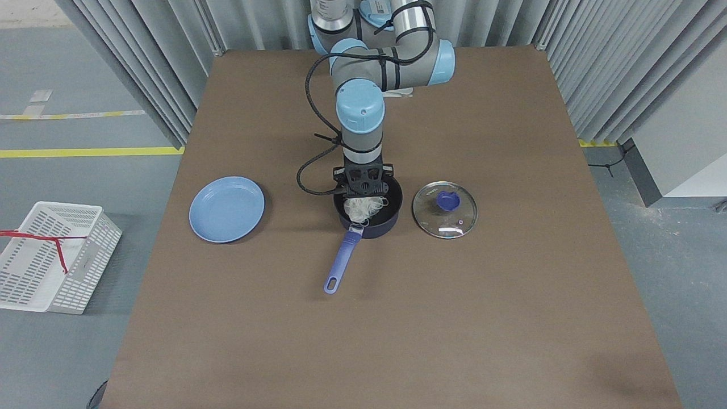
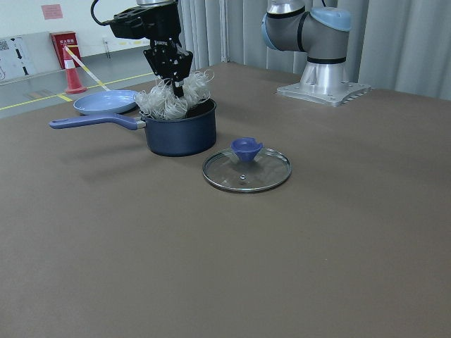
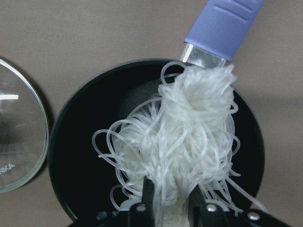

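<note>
White noodles [image 3: 189,123] fill much of a dark pot [image 2: 182,141] with a purple handle [image 1: 341,266]. My gripper is down at the pot among the noodles, its black fingers on either side of a strand bundle at the bottom of the wrist view; whether it is closed on them is unclear. In the left view some noodles stand above the pot's rim around the gripper. A glass lid [image 1: 444,215] with a blue knob lies on the table to the pot's right in the front view.
A blue plate [image 1: 226,208] lies left of the pot on the brown table [image 1: 381,334]. The table's front half is clear. A white basket [image 1: 82,272] stands on the floor off the left edge.
</note>
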